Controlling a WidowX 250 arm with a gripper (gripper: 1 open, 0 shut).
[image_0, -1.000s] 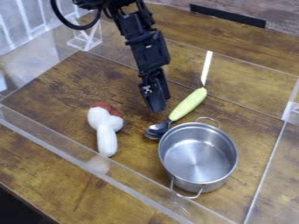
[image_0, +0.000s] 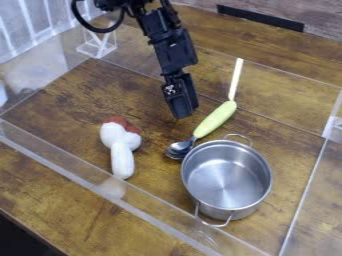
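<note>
My black gripper (image_0: 182, 102) hangs over the wooden table, open, left of a pale green-handled spoon (image_0: 214, 119) that lies with its metal head beside a steel pot (image_0: 226, 184). A white toy-like object (image_0: 120, 154) with some red on it lies at the lower left. A thin white strip (image_0: 237, 72) stands above the spoon's handle end.
Clear acrylic walls border the workspace at the front, left and right. The wooden surface (image_0: 74, 90) is otherwise bare at the left and at the back.
The gripper has risen slightly over the last second. The spoon, pot and white object have stayed in place.
</note>
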